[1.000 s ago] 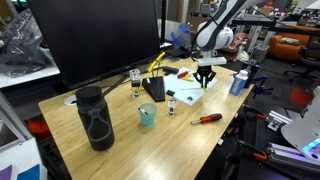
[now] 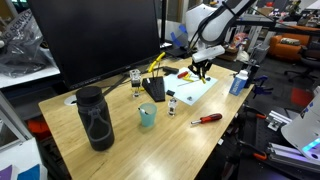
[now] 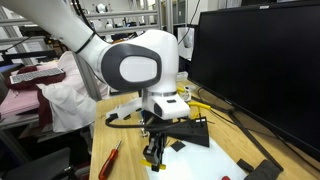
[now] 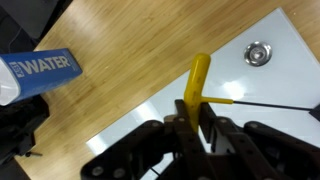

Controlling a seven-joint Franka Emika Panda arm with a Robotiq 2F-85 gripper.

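Observation:
My gripper is shut on a yellow stick-like object (image 4: 199, 78), whose end sticks out beyond the fingers in the wrist view. The same yellow piece (image 3: 153, 157) shows below the gripper in exterior view 2, over the table near the white sheet. In exterior view 1 my gripper (image 2: 203, 74) hangs above the white sheet (image 2: 205, 92). A thin dark rod (image 4: 270, 105) with a yellow end extends over the sheet in the wrist view; it is joined to the held piece.
A small round metal piece (image 4: 257, 53) rests on the sheet. A blue-and-white water can (image 4: 42, 72) is at left in the wrist view. A red screwdriver (image 2: 207, 119), teal mug (image 2: 147, 115) and black bottle (image 2: 95, 118) stand on the wooden table. The front middle is clear.
The arm has risen and come nearer to exterior view 1's camera. The gripper sits higher above the white sheet than before. The other table objects look unmoved.

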